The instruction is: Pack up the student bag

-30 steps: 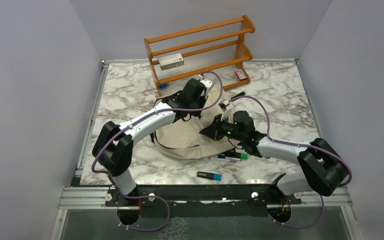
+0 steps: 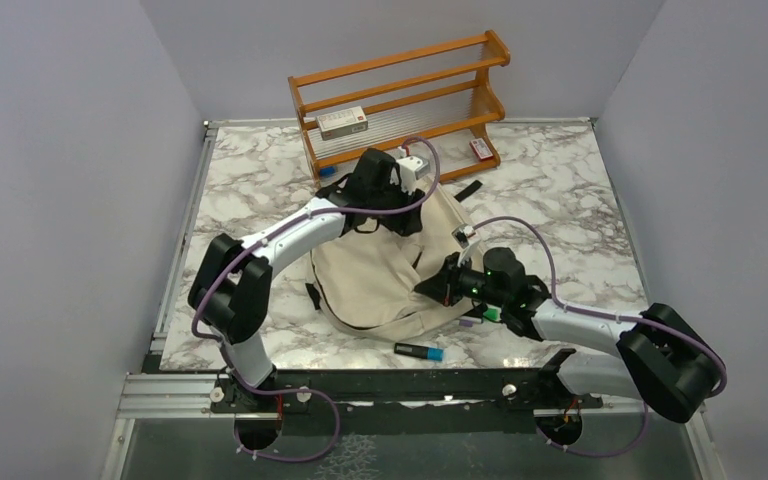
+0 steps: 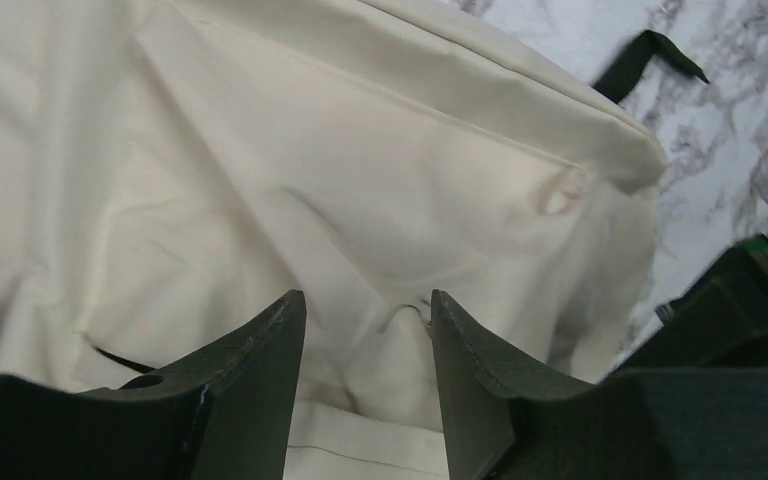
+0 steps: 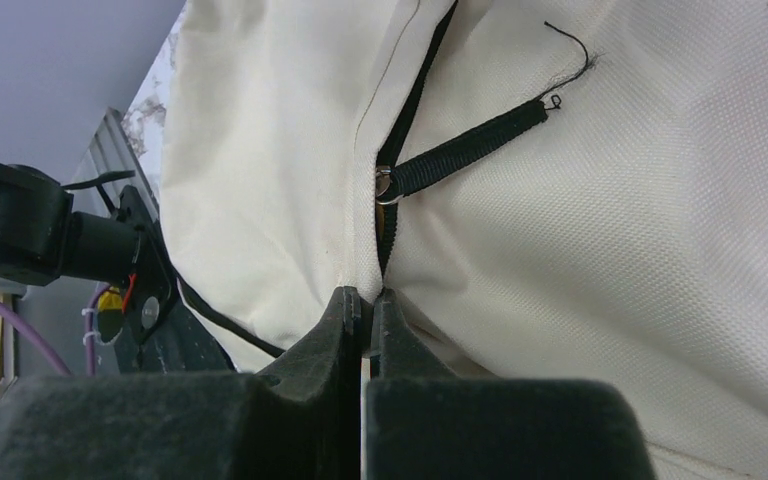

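A cream cloth bag (image 2: 360, 275) lies crumpled across the middle of the table. In the right wrist view, its zipper edge, with a black pull tab (image 4: 470, 150), runs down into my right gripper, which is shut on that edge of the fabric. My left gripper stands open above the bag's far part, with cloth, a black strap and some of the marble table visible beyond its fingers (image 3: 260, 375). The left arm covers the bag's upper left in the top view.
A black marker with a blue cap (image 2: 419, 352) lies at the front edge. A green-capped marker (image 2: 492, 314) and a purple one sit beside the bag, partly hidden. A wooden rack (image 2: 400, 85) at the back holds a white box (image 2: 343, 122) and a small red box (image 2: 481, 149).
The right gripper has drawn the bag's edge toward the front, covering more of the markers. My left gripper moved back toward the rack.
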